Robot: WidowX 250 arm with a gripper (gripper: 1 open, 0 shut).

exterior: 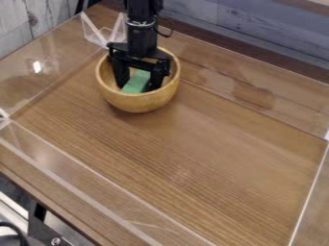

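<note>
A wooden bowl (pixel 138 101) sits on the table toward the back left, with a green object (pixel 137 83) inside it. My black gripper (pixel 140 69) reaches down from the top into the bowl, open, its fingers spread over and around the green object. The lower parts of the fingers are hard to make out against the dark shapes in the bowl.
The wooden table (pixel 206 173) is clear to the right and in front of the bowl. Clear plastic (pixel 100 32) stands at the back left, behind the bowl. The table's left edge drops to a dark area at bottom left.
</note>
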